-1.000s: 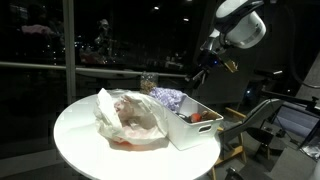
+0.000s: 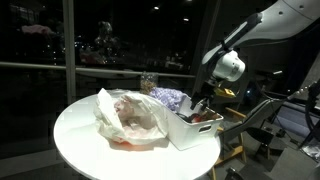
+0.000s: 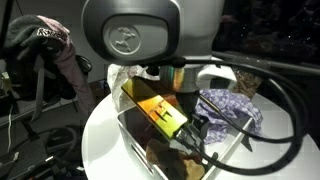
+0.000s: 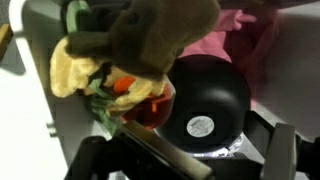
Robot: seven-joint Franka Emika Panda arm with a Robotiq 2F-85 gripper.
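Observation:
My gripper reaches down into the white bin at the table's right side. In the wrist view its dark fingers are spread apart at the bottom. A black round dish with a pale label lies in the bin, just beyond the fingers. Beside it are a brown plush toy and a bowl of colourful play food. A bar crosses the lower middle of that view; what it belongs to is unclear. Exterior view 2 shows a yellow-orange strip near the gripper, partly covering the bin.
A pink cloth lies against the bin's inner side. On the round white table stands a large white plastic bag. A purple patterned cloth sits behind the bin. The table's left side is clear.
From above the bin, the arm has come down and to the left, bringing the gripper into it. The bin, bag and purple cloth stay in place.

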